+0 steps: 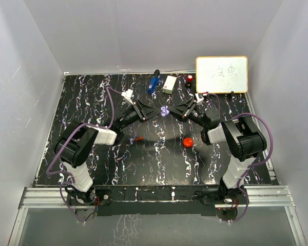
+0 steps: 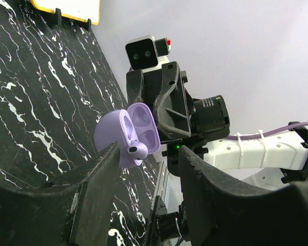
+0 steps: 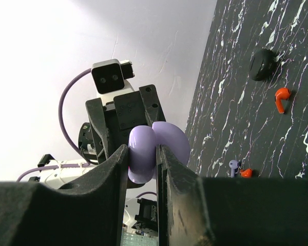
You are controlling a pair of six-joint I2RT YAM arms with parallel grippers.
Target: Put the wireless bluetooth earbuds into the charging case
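Note:
A purple charging case (image 1: pixel 165 111), lid open, is held up between the arms, with my right gripper shut on it. The left wrist view shows two compartments in the case (image 2: pixel 142 120) and a light-purple rounded piece at its front. My left gripper is open, its fingertips just short of the case; whether they touch it, I cannot tell. In the right wrist view a lilac earbud (image 3: pixel 233 167) lies on the table beside an orange piece (image 3: pixel 246 173); another orange earbud (image 3: pixel 282 97) lies farther off.
A red round object (image 1: pixel 188 142) lies below the right arm. At the back are a blue item (image 1: pixel 153 84), a white box (image 1: pixel 169 84), a red-capped bottle (image 1: pixel 189 80) and a whiteboard (image 1: pixel 222 75). The table's front middle is clear.

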